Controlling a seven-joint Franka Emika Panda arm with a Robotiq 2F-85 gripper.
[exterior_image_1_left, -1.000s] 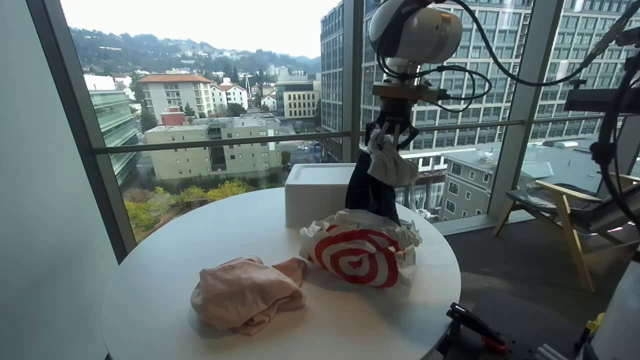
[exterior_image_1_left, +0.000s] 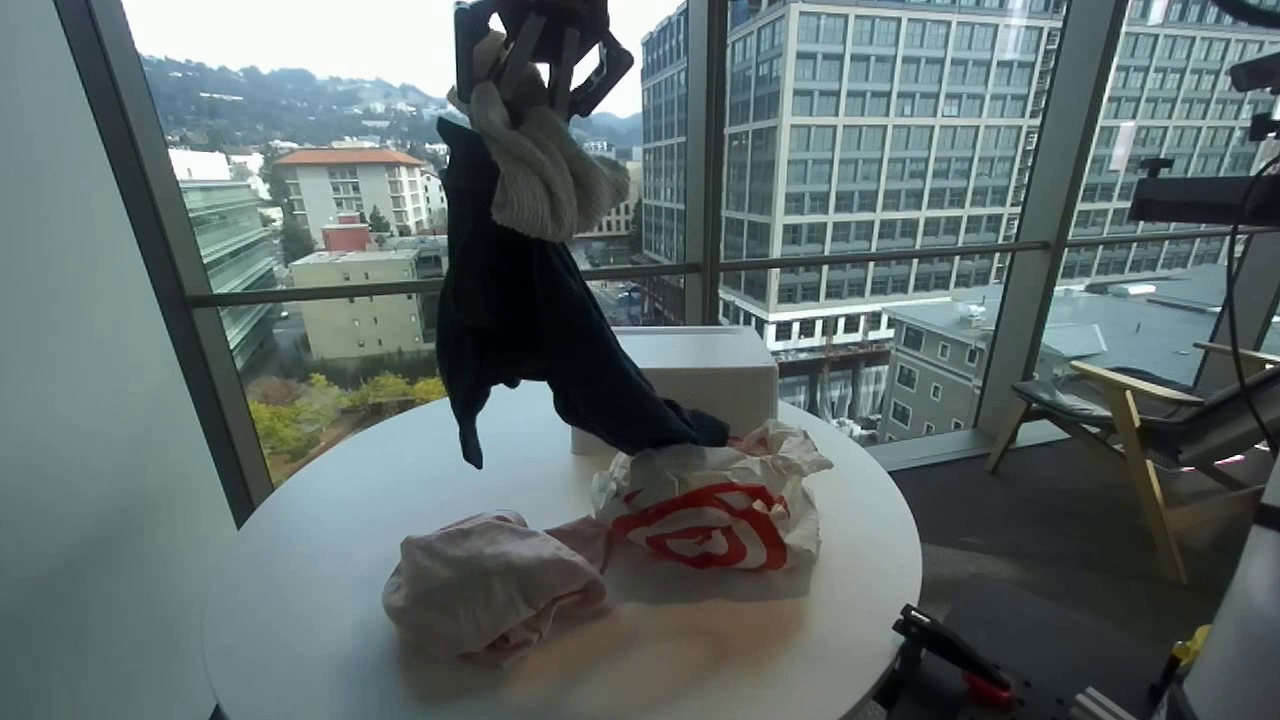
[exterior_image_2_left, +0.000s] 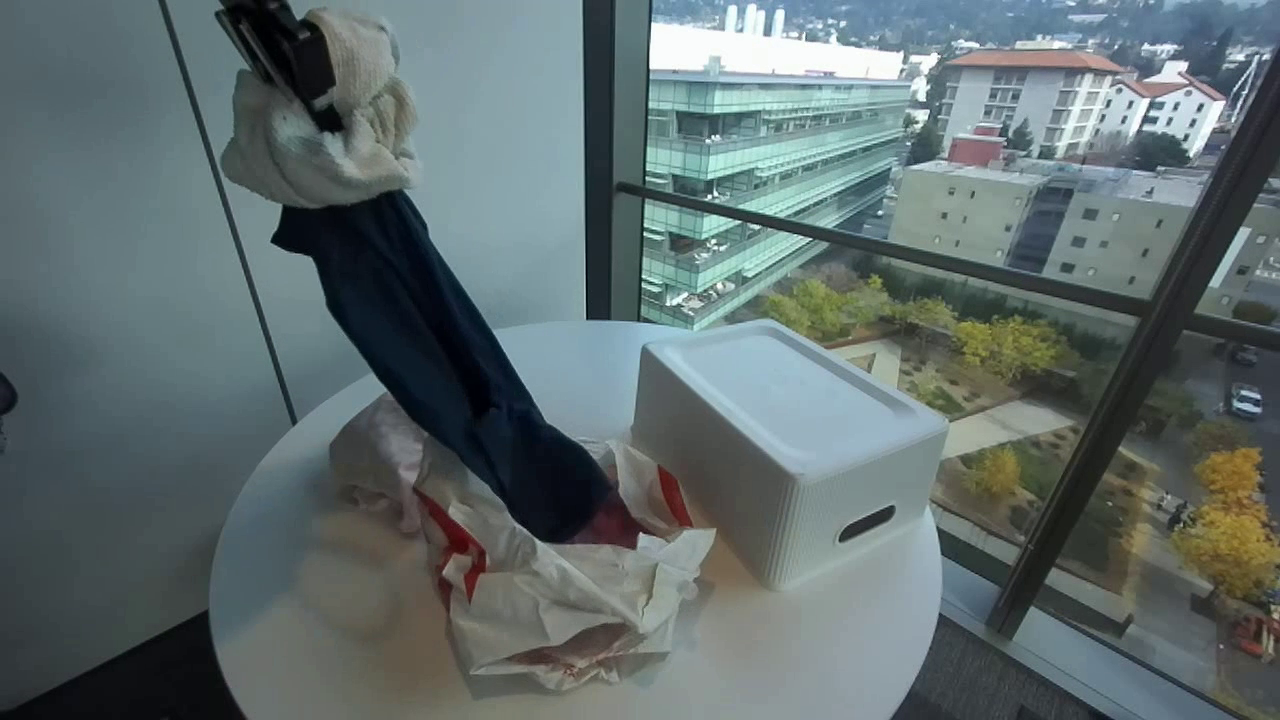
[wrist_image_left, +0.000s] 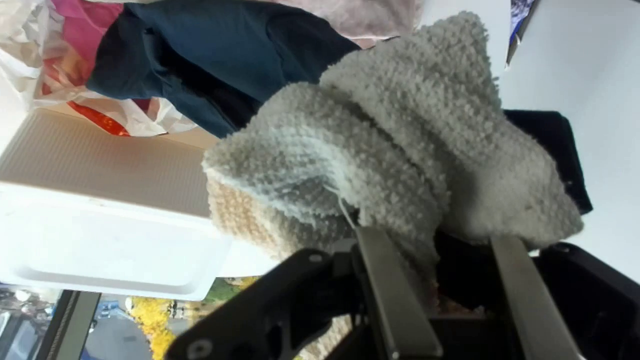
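Observation:
High above the table, my gripper (exterior_image_1_left: 528, 90) is shut on a bunched cream knit cloth (exterior_image_1_left: 552, 180); in the wrist view the fuzzy cloth (wrist_image_left: 384, 144) covers the fingertips. A dark navy garment (exterior_image_1_left: 516, 288) hangs along with it, its upper end tucked against the cloth. How the two are joined at the fingers is hidden. The navy garment's lower end (exterior_image_2_left: 558, 486) reaches into the mouth of a crumpled white bag (exterior_image_2_left: 552, 612) with a red target print. Something pinkish-red (exterior_image_2_left: 612, 526) shows inside the bag. A pale pink garment (exterior_image_1_left: 492, 588) lies heaped on the table beside the bag.
A white ribbed box (exterior_image_2_left: 780, 444) stands upside down behind the bag. The round white table (exterior_image_1_left: 300, 576) is bare on its left side and along the front. Windows and a wall lie beyond.
My gripper has moved up and to the left in exterior view 1, carrying the cream cloth. The navy garment is now stretched out, mostly clear of the bag, whose top has tilted and crumpled.

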